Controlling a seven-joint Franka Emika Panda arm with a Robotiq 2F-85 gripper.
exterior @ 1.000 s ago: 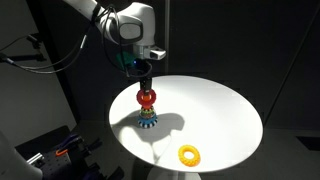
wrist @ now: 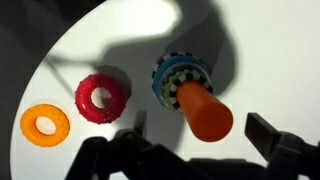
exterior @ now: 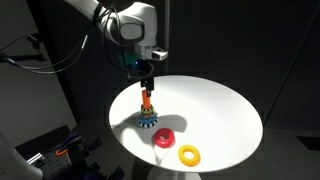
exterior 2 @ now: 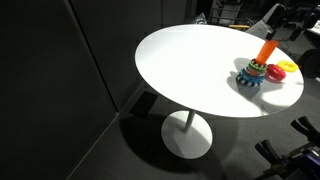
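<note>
An orange post (wrist: 208,118) rises from a stack of blue and green rings (wrist: 177,75) on the white round table. In the wrist view its rounded top lies between the fingers of my gripper, which is open and holds nothing. From exterior view 1, the gripper (exterior: 148,86) hangs just over the post. The red ring (exterior: 164,138) rests flat on the table beside the stack, not around the post. Farther off lies a yellow-orange ring (exterior: 189,155), also flat on the table.
The white table (exterior: 210,110) is bare over most of its surface, with a wide clear area to the right in exterior view 1. The two loose rings sit toward the table's rim.
One second ago the red ring was up at the post's top, under the gripper. It has since dropped down onto the table, to the right of the stack. The gripper barely moved.
</note>
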